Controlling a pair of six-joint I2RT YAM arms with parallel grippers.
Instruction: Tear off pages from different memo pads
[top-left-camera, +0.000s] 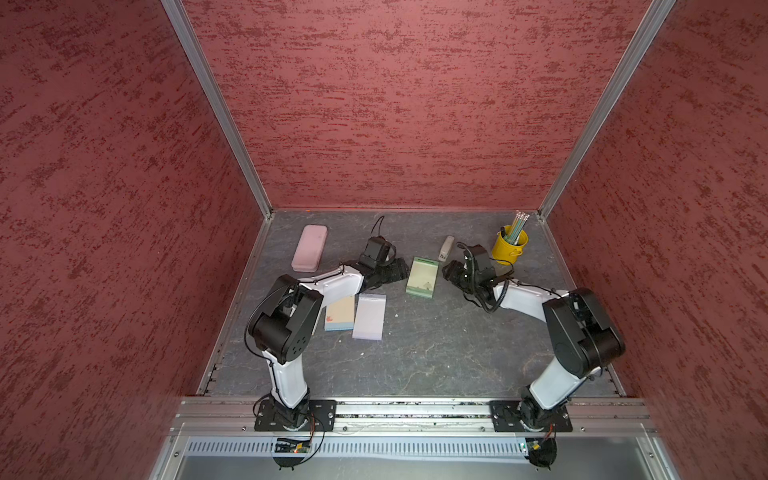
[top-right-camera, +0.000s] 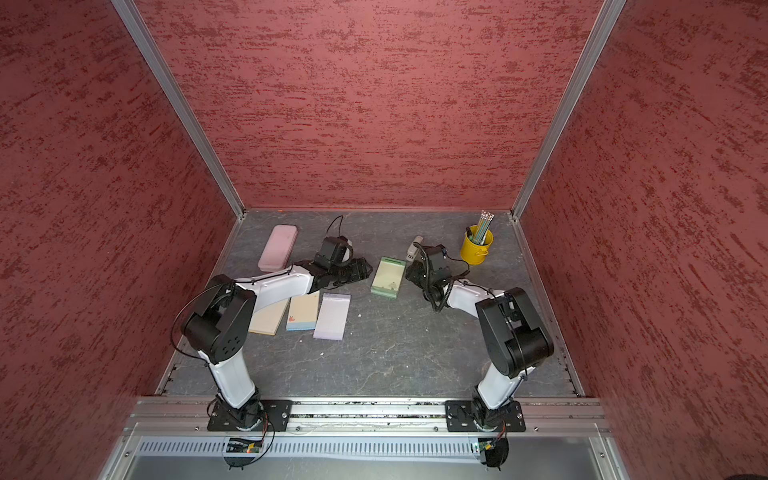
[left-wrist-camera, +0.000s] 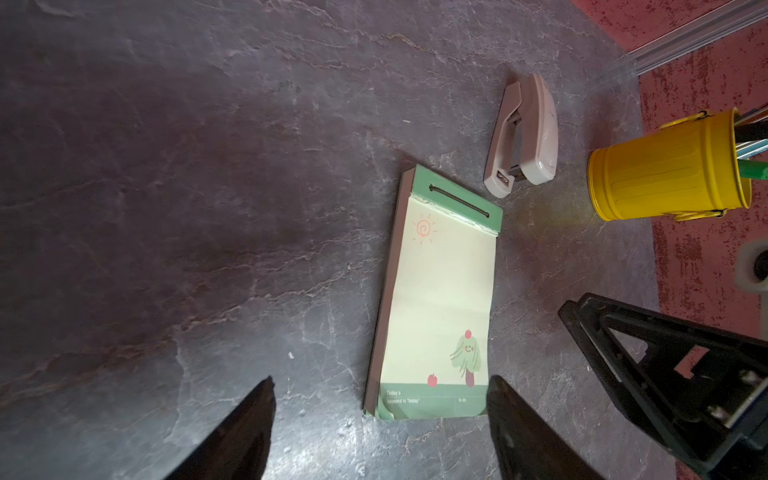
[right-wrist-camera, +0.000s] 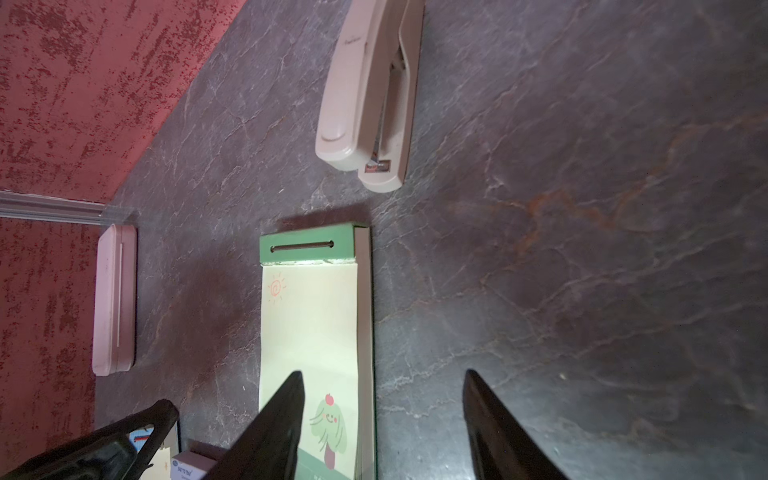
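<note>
A green-bound memo pad (top-left-camera: 422, 277) with a cream top page lies flat at mid-table, its binding strip toward the back wall. My left gripper is open just left of this pad, its fingers apart with nothing between them. From the right side my right gripper faces the pad, also open and empty. Three other pads lie side by side at front left: a white one (top-left-camera: 369, 317), one with a blue-edged cream page (top-right-camera: 303, 311), and a plain tan one (top-right-camera: 269, 317), partly covered by the left arm.
A pale stapler (left-wrist-camera: 524, 136) stands just behind the pad's right corner. The yellow bucket of pencils (top-left-camera: 509, 246) is at back right, a pink case (top-left-camera: 309, 248) at back left. The front middle of the table is clear.
</note>
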